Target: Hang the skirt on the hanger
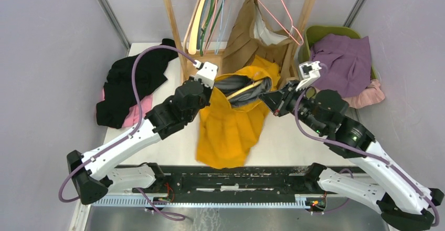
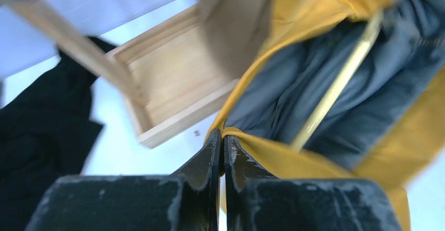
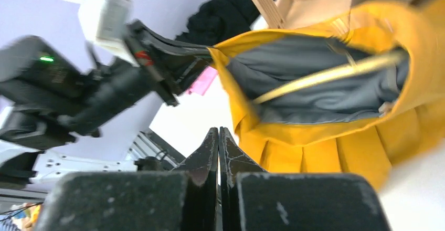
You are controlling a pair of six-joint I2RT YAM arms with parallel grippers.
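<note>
A mustard skirt (image 1: 225, 142) hangs over the middle of the table, its waist open to show dark grey lining (image 3: 309, 100) with a light wooden hanger (image 2: 336, 89) lying inside. My left gripper is shut on the skirt's waistband edge at its left side, as both wrist views show. My right gripper is shut with nothing seen between its fingers, in front of the skirt opening in the right wrist view.
A wooden rack (image 1: 169, 5) holds several hangers, a pink hanger and a brown pleated garment (image 1: 241, 37). Black clothing (image 1: 131, 73) lies left; a green bin (image 1: 315, 34) with purple cloth stands right.
</note>
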